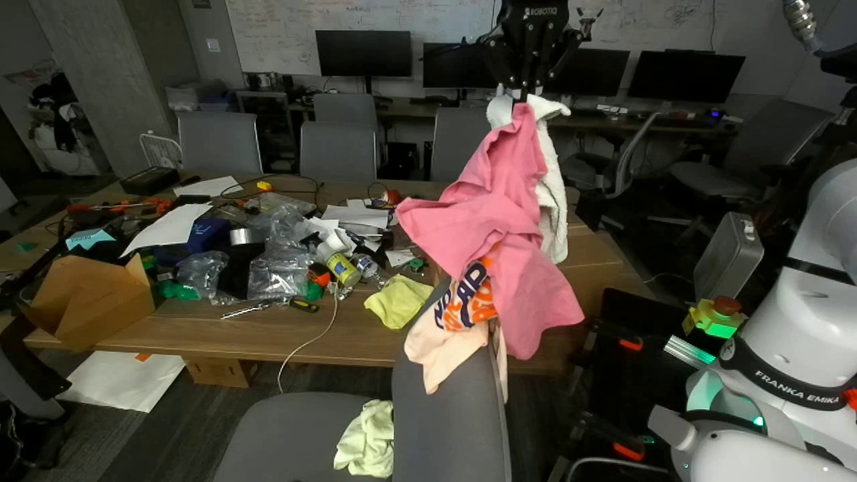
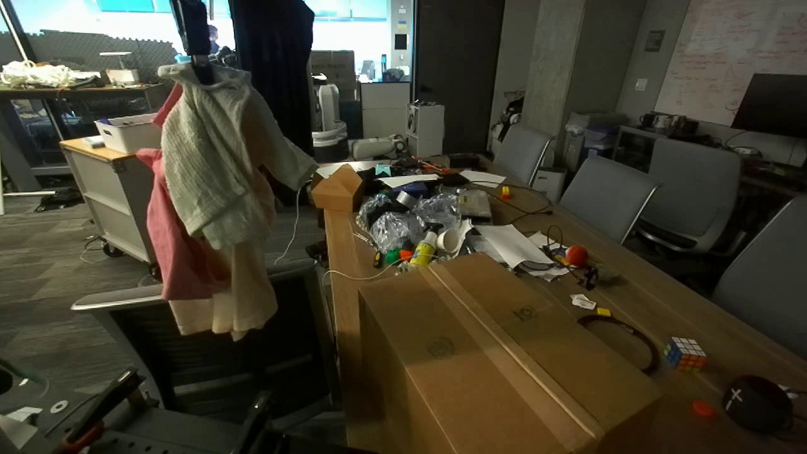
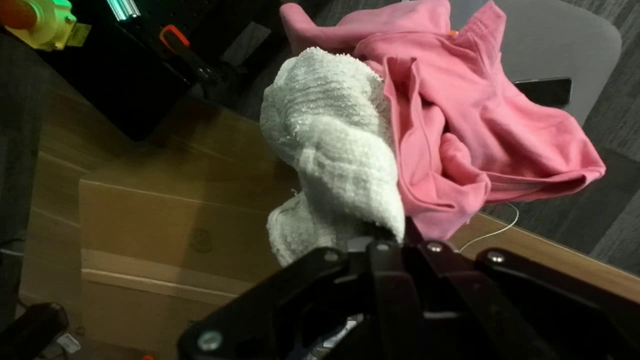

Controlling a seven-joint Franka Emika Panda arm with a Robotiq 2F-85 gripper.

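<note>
My gripper (image 1: 526, 95) is high above the chair, shut on a pink cloth (image 1: 502, 209) and a white towel (image 1: 552, 185) that hang down together. In the wrist view the white towel (image 3: 342, 150) bunches up at the fingertips, with the pink cloth (image 3: 468, 126) spreading out beside it. Below the pink one, a peach cloth with orange and navy lettering (image 1: 467, 301) reaches down over the grey chair back (image 1: 450, 418); whether it is also pinched is hidden. From the other side, the white towel (image 2: 204, 151) covers much of the bundle.
On the chair seat lies a pale green cloth (image 1: 367, 440), and a yellow cloth (image 1: 398, 301) rests at the table edge. A large cardboard box (image 2: 492, 348) takes up the near table end. Tools, plastic bags and papers crowd the table's other half.
</note>
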